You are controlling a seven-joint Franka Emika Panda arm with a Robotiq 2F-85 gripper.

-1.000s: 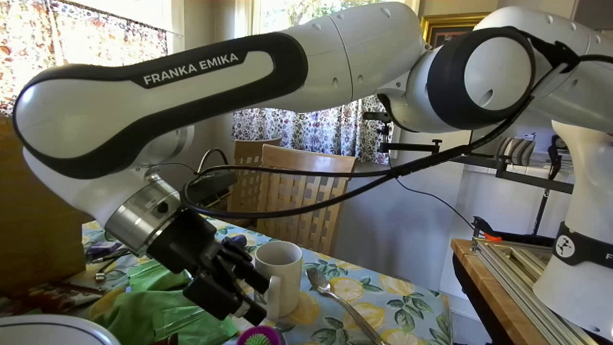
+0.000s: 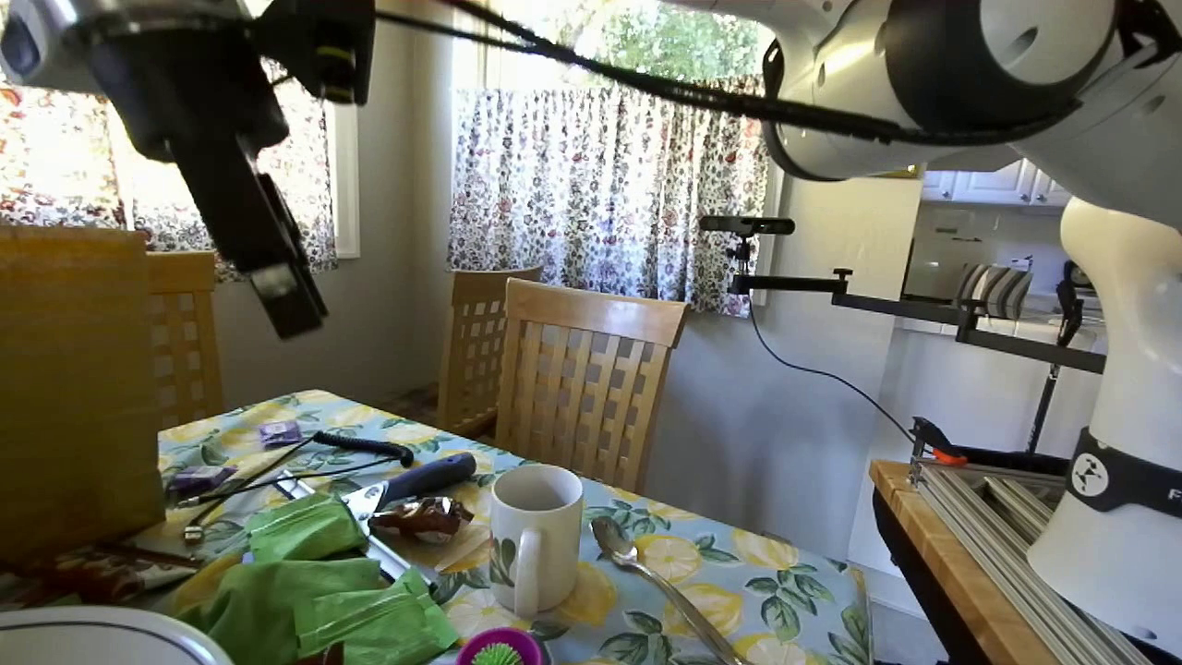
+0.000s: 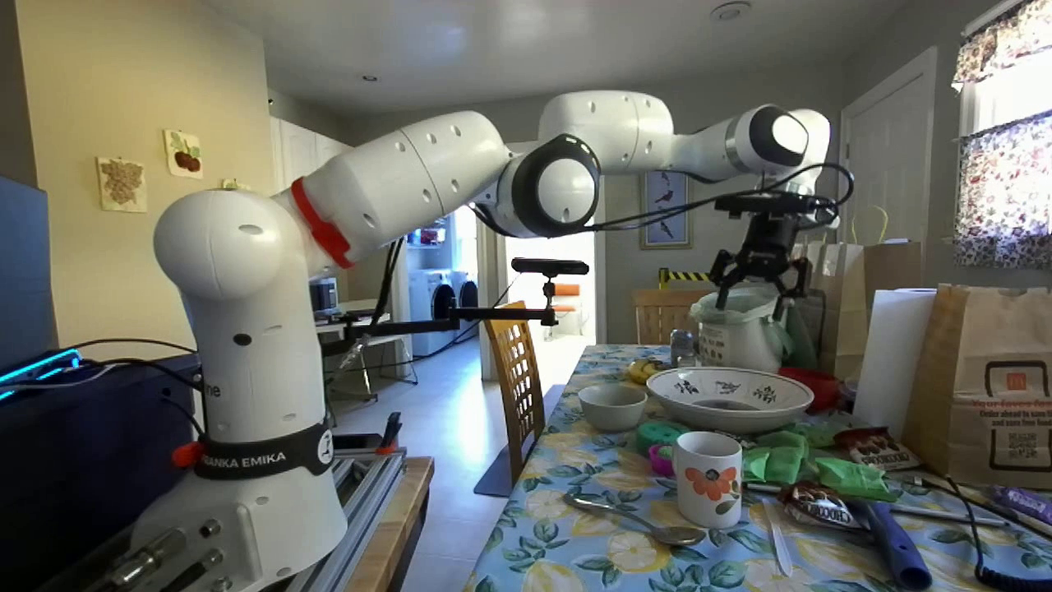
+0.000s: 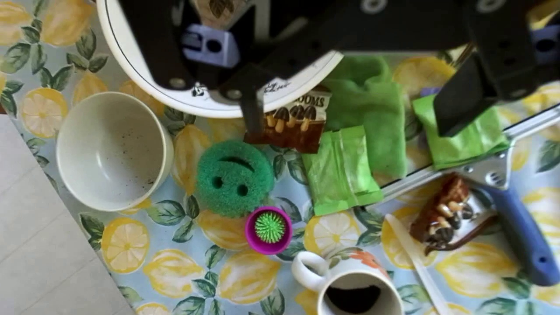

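High over the far end of the table, my gripper [image 3: 751, 304] stands open with its fingers spread wide and nothing between them. In the wrist view its fingertips [image 4: 254, 118] hang above the rim of a big white bowl [image 4: 231, 107] and green packets [image 4: 341, 170]. A purple cup [image 4: 252, 242] with a green spiky brush [image 4: 270, 227] in it stands below a green smiling sponge [image 4: 234, 177]. The white mug [image 3: 708, 483] with an orange flower is upright, dark inside when seen from above. A cream bowl [image 4: 113, 152] sits left of the sponge.
A metal spoon [image 3: 641, 523] lies near the table's front edge. Blue-handled tool [image 4: 527, 236], snack wrappers [image 4: 446, 215] and a white plastic knife [image 4: 417, 265] crowd beside the mug. Paper bags [image 3: 996, 385] and a lined bin [image 3: 740, 330] stand at the far side.
The arm has risen and swung away from the mug and purple cup, where the gripper was low a second ago. The mug, cup and spoon have stayed in place.
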